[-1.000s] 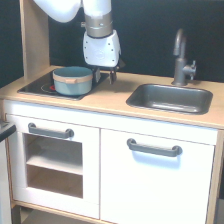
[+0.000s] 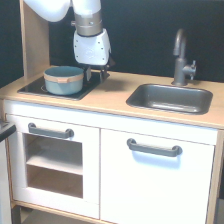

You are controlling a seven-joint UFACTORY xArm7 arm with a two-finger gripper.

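Observation:
On the left of the toy kitchen counter, a blue-grey pot with a brownish rim or inside stands upright on the dark stove top. My gripper is just right of the pot, low over the counter, below the white and grey arm. Its dark fingers reach close to the pot's right side. Whether they touch the pot or grip it is too small to make out, and so is the state of the fingers.
A steel sink with a grey faucet takes up the counter's right part. Bare wooden counter lies between stove and sink. Below are an open-shelved oven and a white cabinet door.
Gripper and pot have both shifted a short way to the left. The pot now sits farther left on the stove top, still upright.

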